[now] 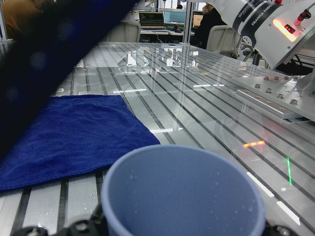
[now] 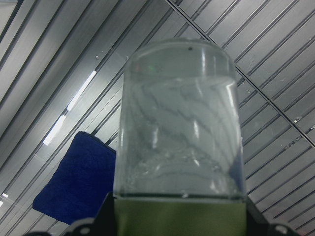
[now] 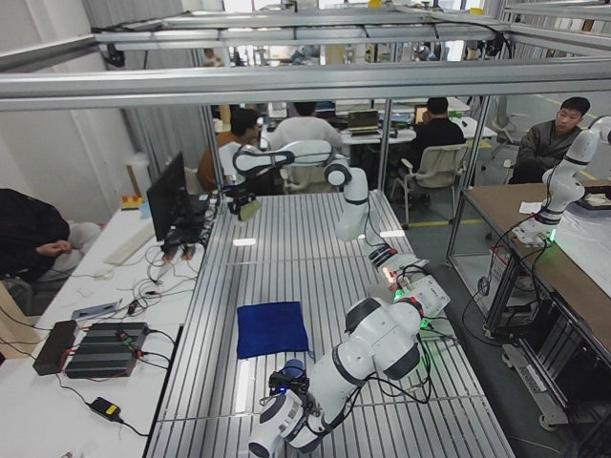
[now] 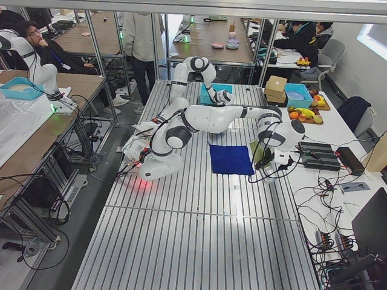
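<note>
A dark blue cloth point(image 3: 272, 329) point(image 4: 231, 159) point(image 1: 69, 135) point(image 2: 74, 179) lies flat on the slatted table. A blue-grey cup point(image 1: 182, 191) fills the bottom of the left wrist view, held by my left gripper point(image 3: 291, 382) near the cloth's front edge; its fingers are mostly hidden behind the cup. My right gripper point(image 3: 236, 205) is raised at the far left of the table, shut on a translucent container with a yellow-green lower part point(image 2: 179, 216), which fills the middle of the right wrist view and hides the fingertips.
A side desk point(image 3: 115, 429) holds a monitor, cables and black boxes. The camera right view shows blue bins point(image 4: 296, 93), cardboard boxes point(image 4: 276, 90) and fruit beside the table. The middle of the table around the cloth is largely clear.
</note>
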